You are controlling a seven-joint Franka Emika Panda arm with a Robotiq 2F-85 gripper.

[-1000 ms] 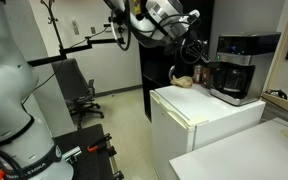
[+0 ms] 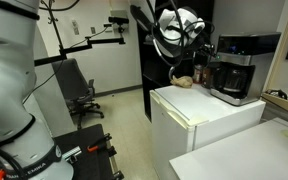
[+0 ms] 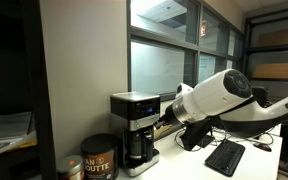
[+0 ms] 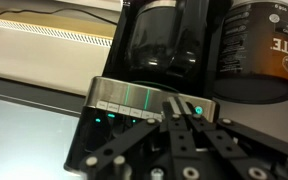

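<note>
The black and silver coffee maker (image 2: 242,68) stands on the white cabinet top. Its glass carafe (image 4: 162,36) and its front control panel (image 4: 124,104), with small green lights, appear in the wrist view. My gripper is shut, and nothing shows between its fingers; its tips overlap the panel's button strip in that view. From the other side, my gripper (image 3: 165,122) is at the front of the coffee maker (image 3: 136,108), near its upper part. Whether the fingertips touch the panel cannot be told.
A dark coffee can (image 4: 256,60) stands close beside the coffee maker. A tan object (image 2: 184,81) lies on the cabinet top (image 2: 189,101) near the wall. The front of that top is mostly clear. An office chair (image 2: 76,88) is on the floor at left.
My arm's wrist has come down somewhat and shifted, bringing the gripper nearer the front of the coffee maker. The coffee maker and the things around it have not visibly moved.
</note>
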